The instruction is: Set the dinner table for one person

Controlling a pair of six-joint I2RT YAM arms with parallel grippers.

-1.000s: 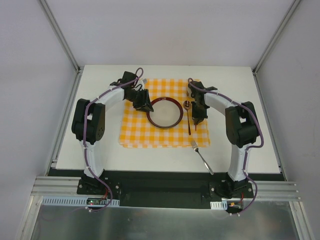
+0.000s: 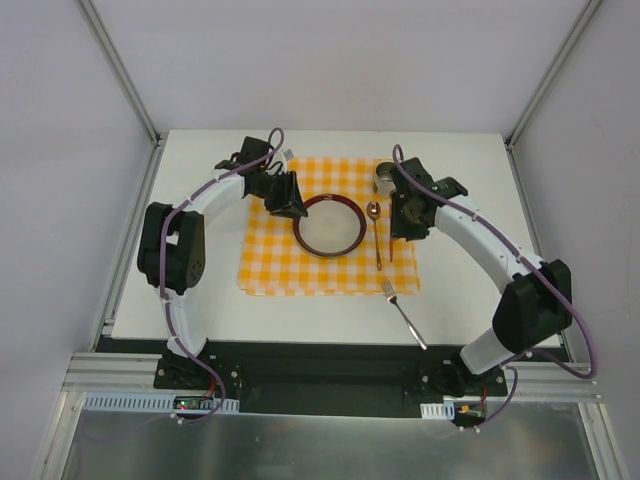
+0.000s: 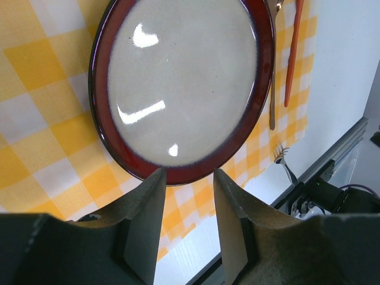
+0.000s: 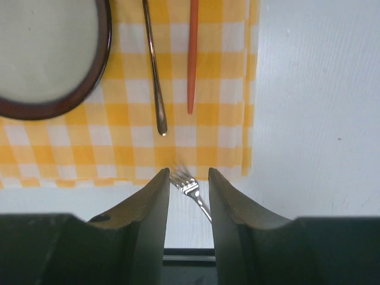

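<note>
A brown-rimmed plate [image 2: 330,227] lies on the yellow checked placemat [image 2: 270,265]. To its right are a spoon [image 2: 374,211] and a red utensil [image 4: 192,65], parallel to it. A fork [image 4: 188,186] lies diagonally across the mat's lower edge onto the bare table, tines toward the mat. My left gripper is part open over the plate's left rim, nothing between its fingers. My right gripper is part open, raised above the right side of the mat, holding nothing; the fork shows below it.
A metal cup [image 2: 383,176] stands at the mat's back right, partly behind my right arm. The white table [image 2: 170,315] is bare around the mat, apart from the fork at the front.
My right arm has shifted and spread outward to the right, uncovering more of the cup and red utensil. The left arm and the objects look unchanged.
</note>
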